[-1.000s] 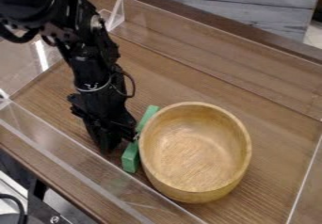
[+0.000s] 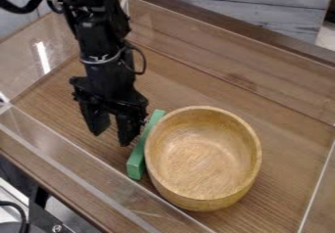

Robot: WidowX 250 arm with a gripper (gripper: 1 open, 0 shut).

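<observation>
My black gripper [image 2: 112, 119] hangs from the top left over the wooden tray floor, open, its fingers pointing down just left of a green bar [image 2: 139, 151]. The bar lies lengthwise along the left side of a large round wooden bowl [image 2: 203, 154]. I cannot tell whether the bar touches the bowl. The bowl looks empty.
The wooden tray [image 2: 236, 70] has clear floor behind and right of the bowl. Its clear front rim runs across the lower left, with cables beyond it. A grey plank surface [image 2: 256, 7] is at the back.
My gripper has risen and moved back, away from the front edge of the tray. The green bar and the bowl have not visibly moved.
</observation>
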